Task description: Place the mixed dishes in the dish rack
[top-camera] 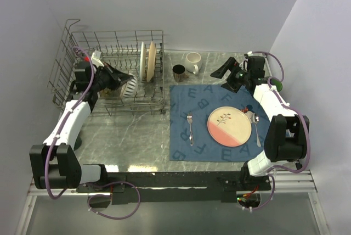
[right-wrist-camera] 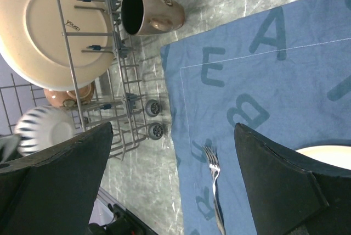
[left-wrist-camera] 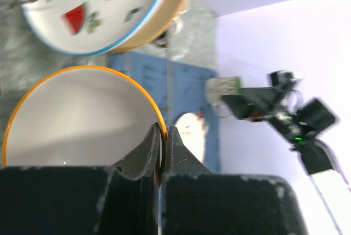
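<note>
My left gripper is shut on the rim of a bowl [left-wrist-camera: 82, 119], pale inside with an orange edge. Over the front part of the wire dish rack [top-camera: 149, 105], the top view shows this bowl's striped outside [top-camera: 129, 87] tilted on its side. Whether it touches the wires, I cannot tell. A white plate [top-camera: 142, 62] and a cream plate [top-camera: 151, 62] stand upright at the rack's right side. My right gripper is open and empty above the blue mat [right-wrist-camera: 219, 103]. On that mat lie a pink-and-cream plate [top-camera: 229, 127], a fork [top-camera: 190, 128] and a spoon [top-camera: 256, 129].
Right of the rack stand a brown cup [top-camera: 179, 72] and a white mug [top-camera: 193, 62]. A green item [top-camera: 276, 84] sits by the right wall, partly behind the right arm. The counter [top-camera: 126, 141] in front of the rack is clear.
</note>
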